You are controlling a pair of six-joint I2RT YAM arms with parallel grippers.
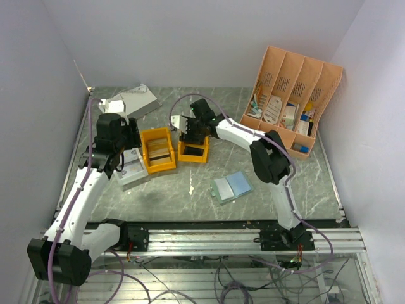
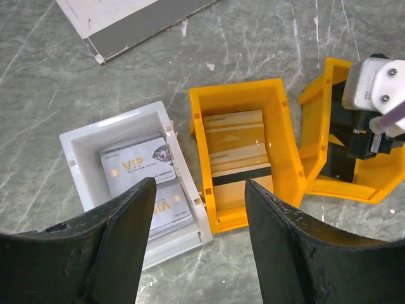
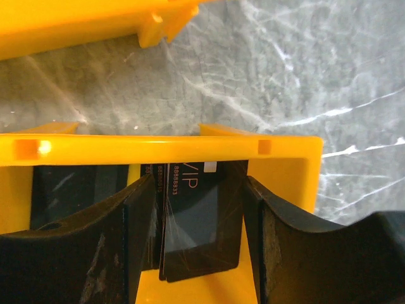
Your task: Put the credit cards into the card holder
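Observation:
My right gripper is open above the near yellow bin [image 1: 192, 158], its fingers spread either side of a black VIP card [image 3: 201, 225]. Another black card lies partly under that one, and the bin's left part holds more black. In the left wrist view, my left gripper has its fingers apart, nothing between them. Below it are a white bin [image 2: 69, 155] of silver VIP cards [image 2: 137, 164] and a yellow bin [image 2: 290, 136] of gold cards [image 2: 237, 137]. On the table at front lies a flat greenish holder-like item [image 1: 231, 187] with grey and blue panels.
A grey-white box [image 1: 136, 101] lies at the back left. An orange rack [image 1: 292, 95] with stationery stands at the back right. The front and right of the table [image 1: 285, 196] are mostly bare.

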